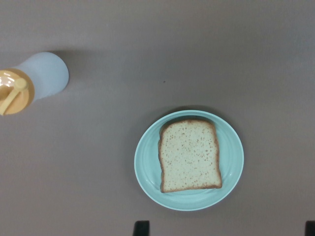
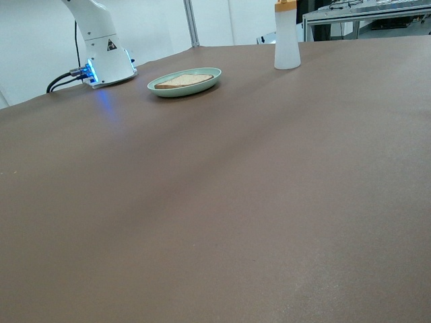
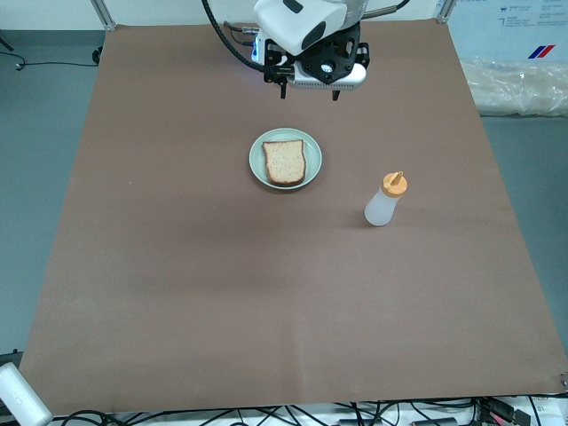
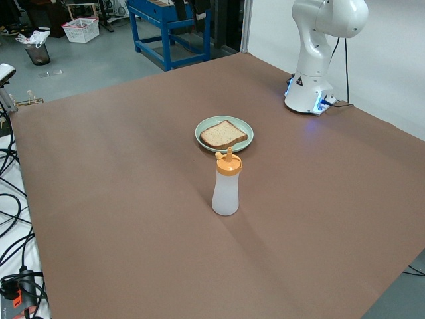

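A slice of bread (image 3: 284, 161) (image 2: 183, 79) (image 4: 223, 134) (image 1: 189, 154) lies flat on a pale green round plate (image 3: 259, 170) (image 2: 207, 86) (image 4: 247, 127) (image 1: 144, 162) in the middle of the table. A squeeze bottle (image 3: 382, 207) (image 2: 287, 45) (image 4: 226, 193) (image 1: 47, 73) with an orange cap stands apart from the plate. My gripper (image 3: 310, 93) hangs above the back of the table, beyond the plate in the left camera view, open; in the wrist view its two fingertips are far apart at the bottom edge, nothing between them.
The brown table (image 3: 293, 293) is otherwise clear, with wide free room around plate and bottle. Cables (image 3: 106, 419) and equipment run along the front edge outside the tabletop. A white wall (image 4: 392, 66) rises behind the arm.
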